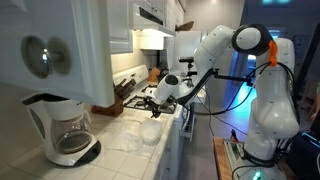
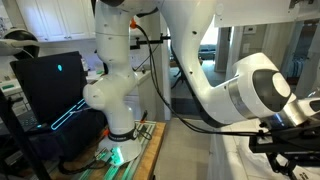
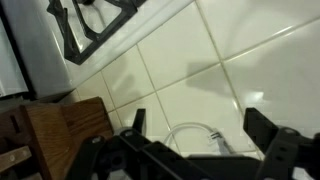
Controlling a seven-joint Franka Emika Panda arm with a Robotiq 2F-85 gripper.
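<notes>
My gripper hangs open above the white tiled counter, its black fingers well apart and nothing between them. A thin pale cord with a light grey end lies on the tiles below, between the fingers in the picture. From exterior view 1, the gripper is small and dark, above the counter beside the stove. In exterior view 2 the white arm reaches to the right, with the gripper partly cut off at the edge.
A brown wooden block stands left of the gripper, and a black stove grate lies beyond. Pale, clear-looking items and a coffee maker sit on the counter. An open cabinet door overhangs the near side.
</notes>
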